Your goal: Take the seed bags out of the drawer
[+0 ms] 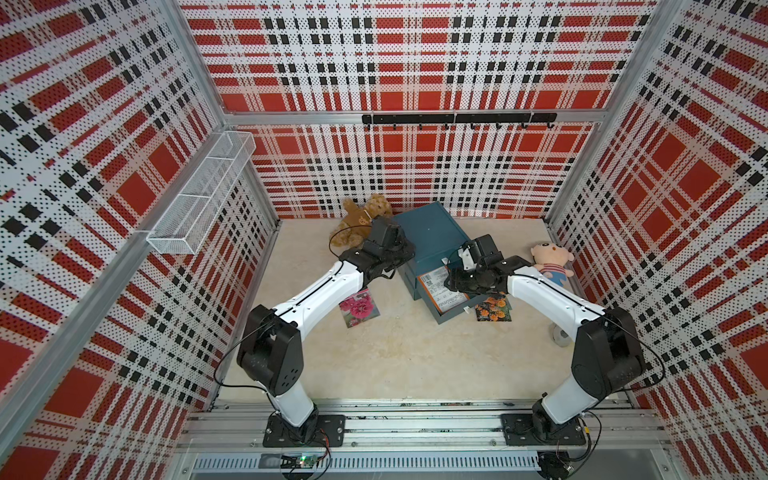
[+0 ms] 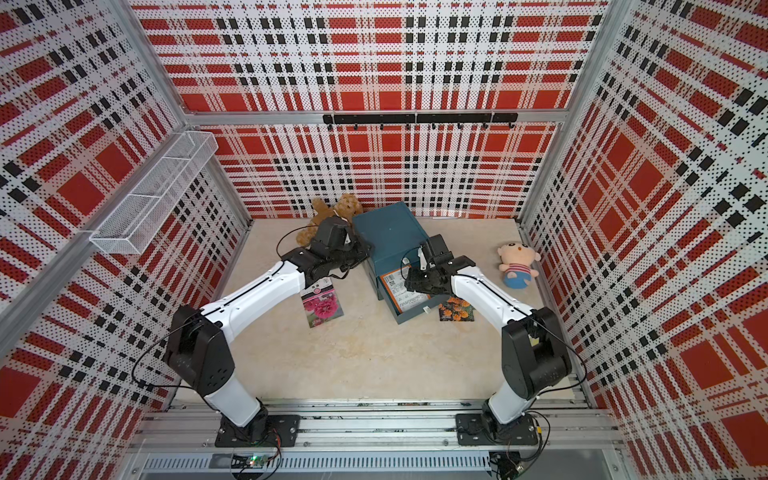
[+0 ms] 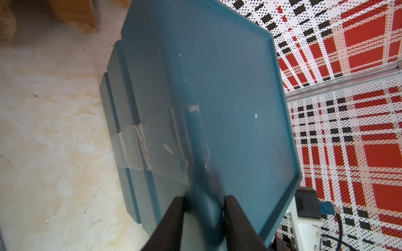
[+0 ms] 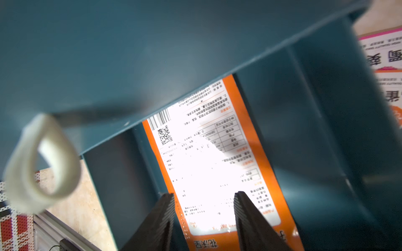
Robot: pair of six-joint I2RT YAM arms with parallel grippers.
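The teal drawer cabinet stands at the table's back middle, its lower drawer pulled out toward the front. Flat inside that drawer lies a seed bag with an orange border and white printed back; its far end is hidden under the cabinet. Over it is my right gripper, fingers spread and nothing held between them. My left gripper is shut on the cabinet's upper left edge. Outside the drawer, a pink-flower seed bag lies to the left and an orange-flower one to the right.
A white loop hangs at the cabinet's front. A brown teddy bear lies behind left, a pink plush at the right. The front of the table is bare.
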